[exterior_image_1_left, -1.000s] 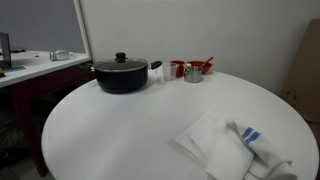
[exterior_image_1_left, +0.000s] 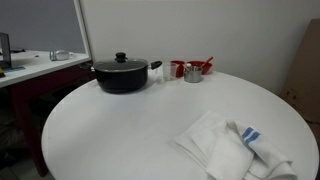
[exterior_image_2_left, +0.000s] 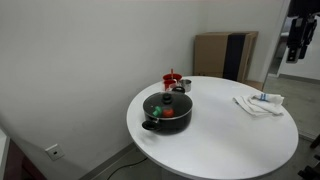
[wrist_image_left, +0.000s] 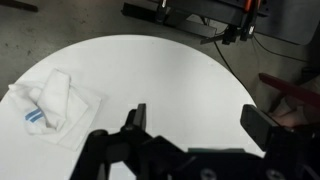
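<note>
A white towel with blue stripes (exterior_image_1_left: 232, 150) lies loosely folded on the round white table (exterior_image_1_left: 120, 140); the wrist view shows the same towel (wrist_image_left: 62, 108) at the left. A black pot with a glass lid (exterior_image_1_left: 122, 76) stands at the table's far left. Seen from the wrist, my gripper is open, its two dark fingers wide apart over bare tabletop with nothing between them. In exterior view 2 the gripper (exterior_image_2_left: 294, 52) hangs in the air at the upper right, above and apart from the towel.
Beside the pot stand a clear cup (exterior_image_1_left: 170, 71), a metal cup (exterior_image_1_left: 193, 74) and a red bowl (exterior_image_1_left: 203, 66) with a red utensil. Much of the table's middle is free. A side desk (exterior_image_1_left: 40, 65) stands at the left, and flat cardboard (exterior_image_2_left: 210, 55) leans behind the table.
</note>
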